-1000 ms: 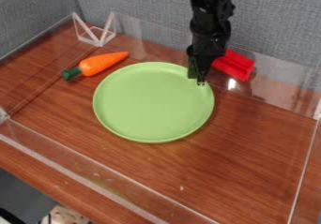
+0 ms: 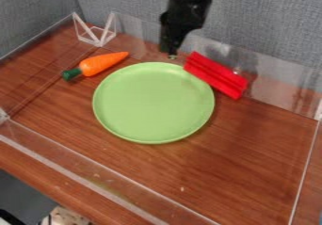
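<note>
My gripper (image 2: pixel 172 52) hangs at the top centre, raised above the back rim of the green plate (image 2: pixel 153 103), its fingers shut with nothing visible between them. A red block-like bundle of bars (image 2: pixel 217 74) lies at the plate's back right, along its edge. An orange toy carrot (image 2: pixel 98 63) with a green tip lies left of the plate.
A white wire frame (image 2: pixel 94 31) stands in the back left corner. Clear strips and grey padded walls edge the wooden surface (image 2: pixel 239 172), whose front and right are free.
My gripper has risen up and leftward, away from the red object, which now lies uncovered, extending nearer the plate than a second ago.
</note>
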